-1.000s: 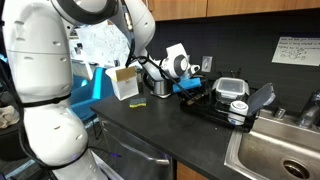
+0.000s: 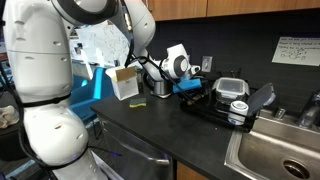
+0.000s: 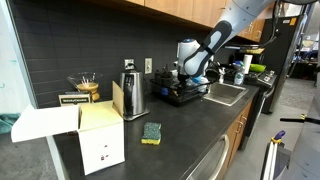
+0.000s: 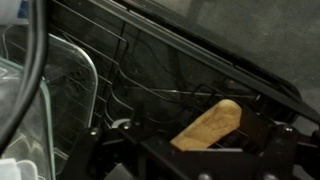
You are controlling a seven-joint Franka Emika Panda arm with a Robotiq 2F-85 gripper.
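In the wrist view my gripper is open over a black wire dish rack (image 4: 190,48). A wooden piece with a rounded end, perhaps a utensil handle (image 4: 212,125), shows between the spread fingers; its lower part is hidden by the gripper. From the first exterior view, the gripper (image 2: 190,95) points down at the left end of the rack (image 2: 212,110), below the white and blue wrist. The second exterior view shows the arm (image 3: 188,55) reaching over the same rack from the right, its fingers too small to make out.
A clear container (image 4: 30,105) stands left in the wrist view. The rack also bears a white cup (image 2: 238,108); the sink (image 2: 275,155) lies to its right. A sponge (image 3: 152,130) and cardboard box (image 3: 100,130) sit on the otherwise clear front counter.
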